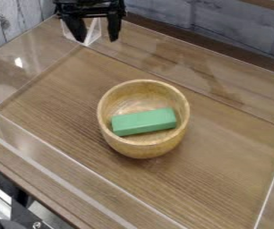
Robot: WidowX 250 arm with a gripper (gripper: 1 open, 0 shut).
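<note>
A round wooden bowl (143,93) sits a little below the middle of the table, holding a green rectangular block (143,122). At the top left, well above and behind the bowl, my black gripper (95,32) hangs with its fingers apart and nothing visible between them. Its upper part runs out of the frame.
The wooden table (229,161) is clear around the bowl. A raised wooden edge runs along the back right. A pale, shiny patch shows behind the gripper, and dark cables lie at the lower left corner beyond the table.
</note>
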